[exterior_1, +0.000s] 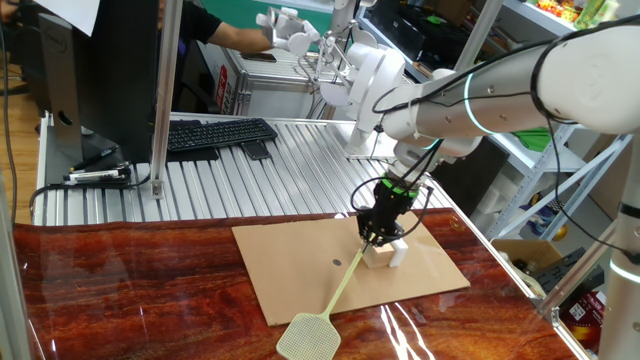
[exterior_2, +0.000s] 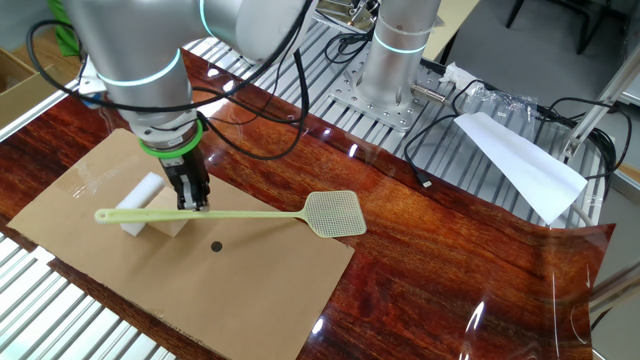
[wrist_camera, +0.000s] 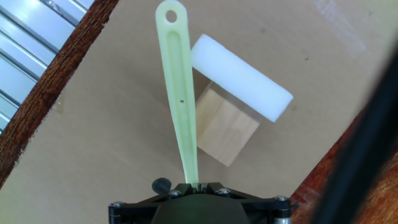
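Observation:
My gripper is shut on the handle of a pale green fly swatter (wrist_camera: 179, 93), whose hole-ended grip points away from me in the wrist view. In exterior view 2 the swatter's mesh head (exterior_2: 336, 214) reaches out to the right over the dark wood tabletop. Below the handle, a light wooden block (wrist_camera: 227, 127) and a white block (wrist_camera: 242, 78) sit side by side on the cardboard sheet (exterior_2: 250, 290). The handle covers part of the wooden block. In exterior view 1 the gripper (exterior_1: 368, 240) hides some of that block.
A dark round spot (exterior_2: 216, 246) marks the cardboard near the blocks. Glossy dark wood (exterior_2: 420, 250) lies bare beside the sheet. Loose cables (exterior_2: 425, 165) and a white sheet (exterior_2: 520, 165) are near the robot's base. A keyboard (exterior_1: 220, 134) lies on the metal slats behind.

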